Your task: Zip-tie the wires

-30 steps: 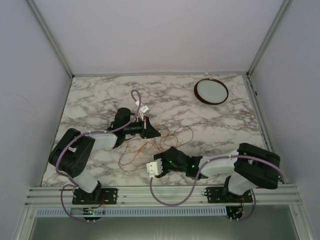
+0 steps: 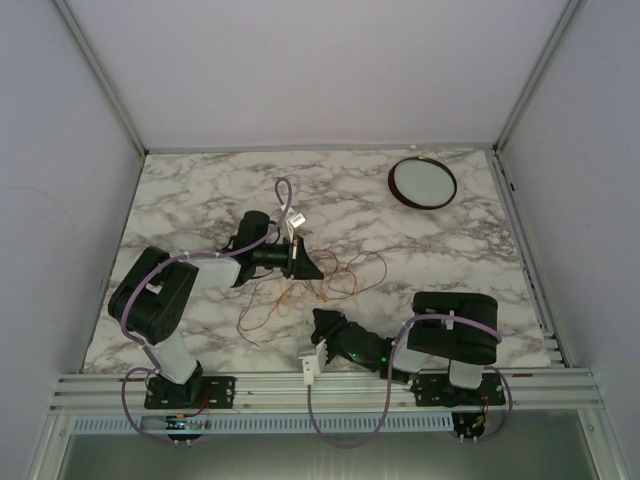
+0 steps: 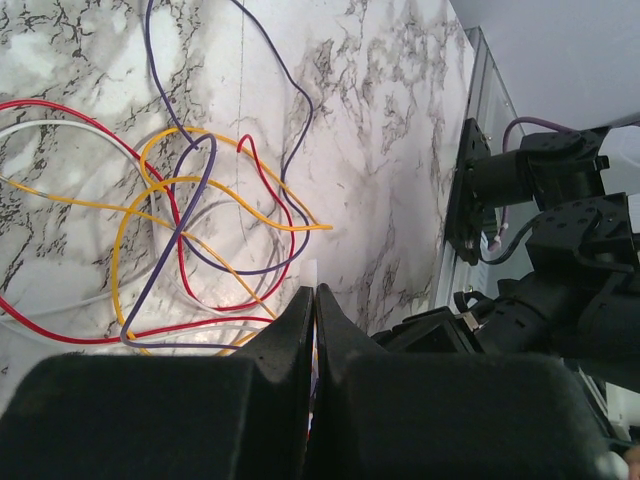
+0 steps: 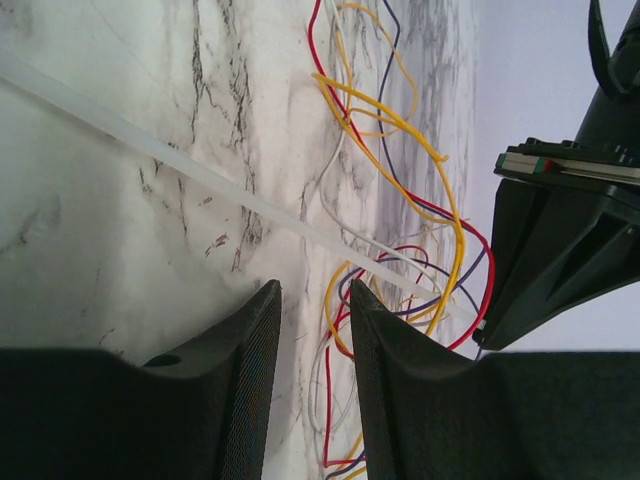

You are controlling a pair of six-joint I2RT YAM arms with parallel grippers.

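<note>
A bundle of red, yellow, purple and white wires point(image 3: 205, 215) lies looped on the marble table. In the top view, my left gripper point(image 2: 318, 273) is over the wires' middle. Its fingers are shut in the left wrist view, with a small pale tip of the zip tie just beyond them. The right wrist view shows the translucent zip tie point(image 4: 215, 183) stretching from the upper left to the left fingertips, passing behind wire loops. My right gripper is partly open in front of the strip, with nothing gripped between its fingers. How the tie passes round the bundle cannot be told.
A round white dish with a dark rim point(image 2: 422, 183) stands at the back right, well clear of both arms. My two grippers are close together near the table's front middle. The back left of the table point(image 2: 340, 185) is bare.
The right arm has shifted, its elbow folding inward to the left and its gripper drawing slightly toward the front edge. My left arm has moved only slightly, and the wires look unchanged.
</note>
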